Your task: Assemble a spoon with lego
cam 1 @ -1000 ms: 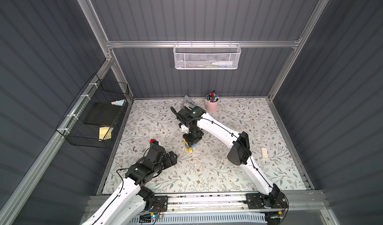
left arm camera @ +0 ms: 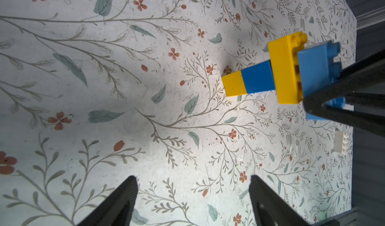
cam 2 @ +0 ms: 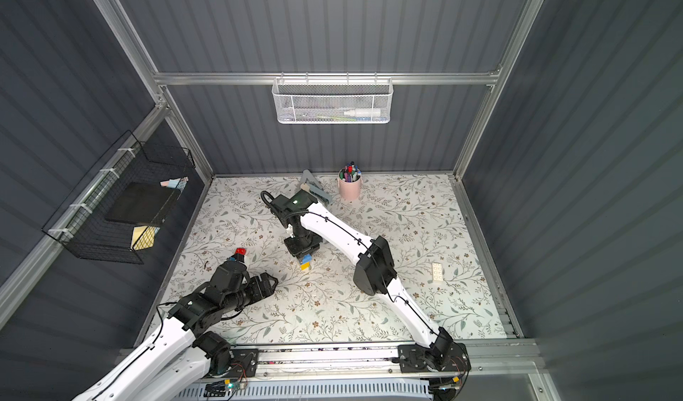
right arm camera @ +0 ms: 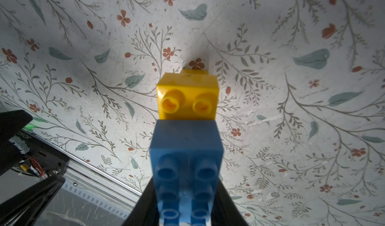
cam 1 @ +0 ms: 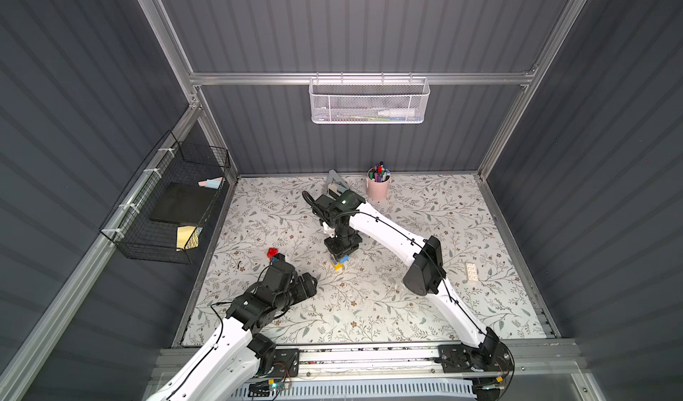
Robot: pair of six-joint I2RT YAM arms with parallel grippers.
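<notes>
My right gripper is shut on a blue brick (right arm camera: 186, 139). Beyond that brick sits a yellow brick (right arm camera: 187, 95) with two studs showing. In the left wrist view they line up as a row: small yellow end piece (left arm camera: 233, 84), darker blue brick (left arm camera: 258, 76), upright yellow brick (left arm camera: 284, 71) and the held blue brick (left arm camera: 314, 67). Some yellow studs show beside the held brick; I cannot tell how tightly those two join. My left gripper stands open, nothing between its fingers, off to the side of the row.
A red brick (cam 1: 272, 252) lies just behind the left arm, with some blue beside it. A white brick (cam 1: 471, 271) is far right. The pink pen cup (cam 1: 378, 186) and a grey object (cam 1: 335, 180) stand at the back. The front middle of the table is clear.
The right gripper has shifted very slightly left, and the bricks under it look slightly turned, with less yellow showing on their left. The left arm has come down a little.
</notes>
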